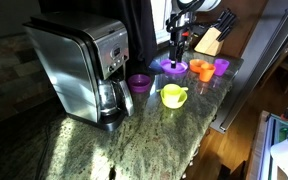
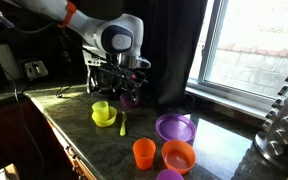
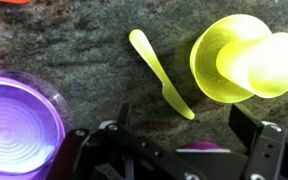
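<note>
My gripper is open and empty above the counter, its fingers (image 3: 248, 126) wide apart at the bottom of the wrist view. Just ahead of the gap lies a yellow knife (image 3: 161, 74). To its right is a yellow bowl (image 3: 206, 72) with a yellow cup (image 3: 267, 66) in it. A purple plate (image 3: 54, 112) fills the lower left. Part of a purple bowl (image 3: 203, 147) shows between the fingers, mostly cut off. In exterior view 2 the gripper (image 2: 111, 78) hangs behind and above the yellow bowl (image 2: 103, 119).
A steel coffee maker (image 1: 112, 60) stands beside the purple bowl (image 1: 139, 83). Beyond the plate are an orange cup (image 2: 144, 153), an orange bowl (image 2: 178, 156) and a purple cup (image 2: 170, 175). The counter in front of the coffee maker is clear.
</note>
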